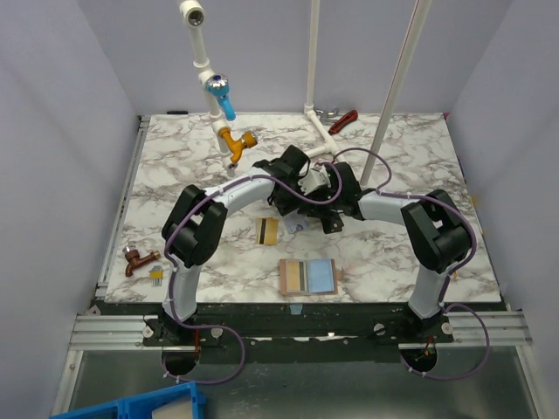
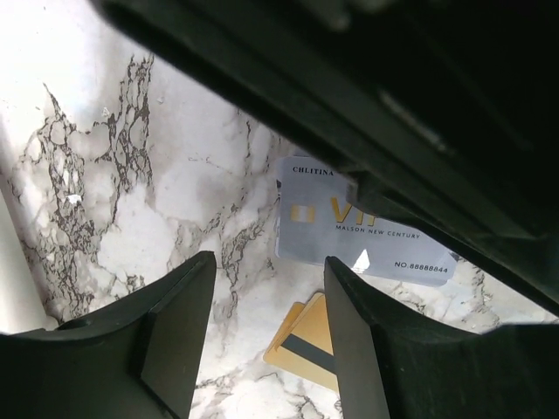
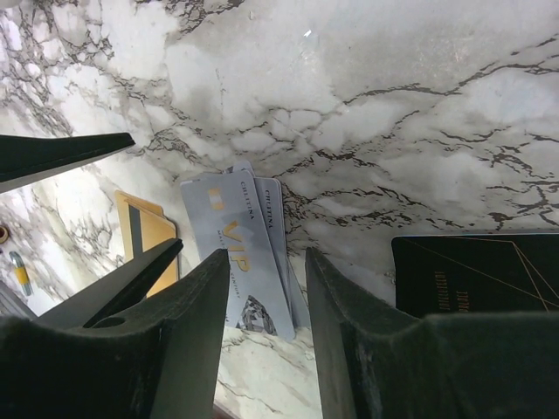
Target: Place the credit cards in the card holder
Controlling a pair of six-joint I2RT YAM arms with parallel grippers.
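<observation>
Silver VIP cards [image 3: 240,244] lie stacked on the marble, with gold cards [image 1: 266,230] to their left and a black card [image 3: 476,271] to their right. In the left wrist view my left gripper has its fingers apart over the silver card's edge, nothing visible between them; in the top view it crowds against the right gripper. My right gripper hangs over the silver stack, fingers apart. The card holder [image 1: 307,276], with gold and blue cards or slots, lies at the front center.
White pipes with blue and orange taps [image 1: 236,144] stand at the back left. Red-handled pliers [image 1: 343,121] lie at the back. A brown tap [image 1: 140,260] sits at the left. The front table surface is mostly clear.
</observation>
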